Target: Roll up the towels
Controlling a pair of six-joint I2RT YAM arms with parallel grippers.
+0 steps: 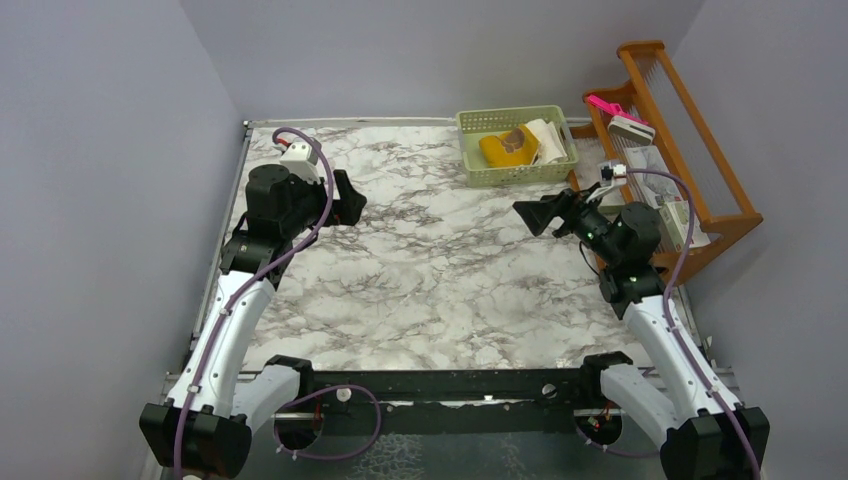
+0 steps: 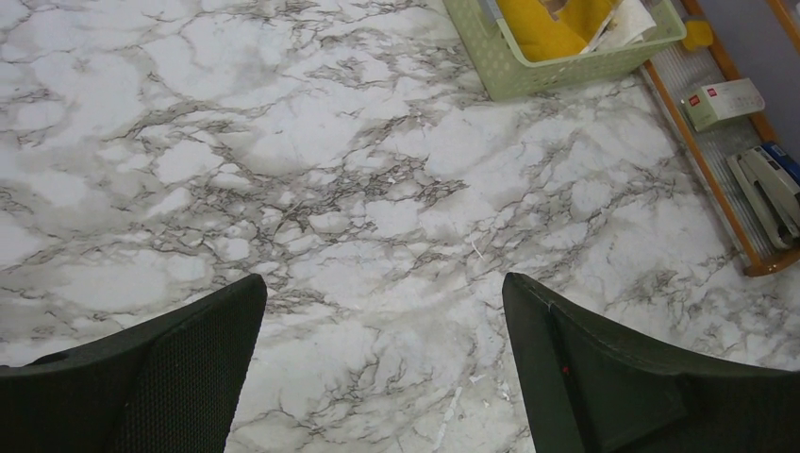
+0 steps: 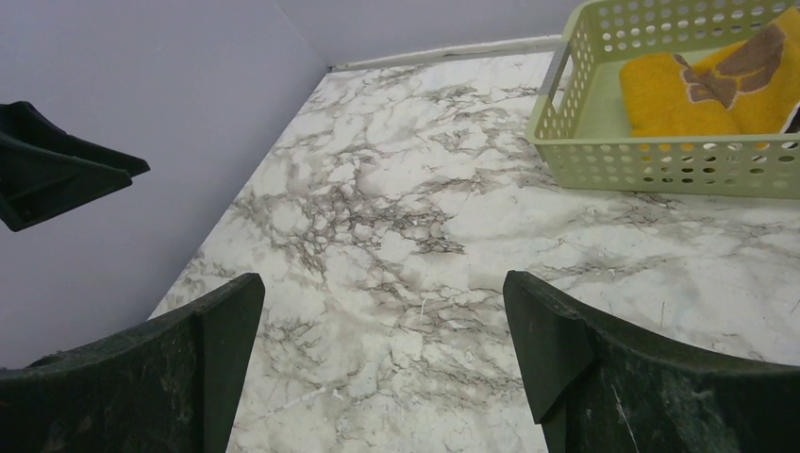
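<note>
A yellow towel [image 1: 504, 150] with brown patches lies in the green basket [image 1: 473, 172] at the back, beside a white cloth [image 1: 550, 145]; the right wrist view shows the yellow towel [image 3: 670, 99] folded or bunched. My left gripper [image 1: 344, 200] hangs over the left part of the table, open and empty, its fingers wide apart in the left wrist view. My right gripper [image 1: 545, 215] is open and empty over the right side, in front of the basket.
The marble table [image 1: 420, 280] is clear through its middle and front. A wooden rack [image 1: 735, 225] with stationery, boxes and a pink item stands along the right edge. Walls surround the back and sides.
</note>
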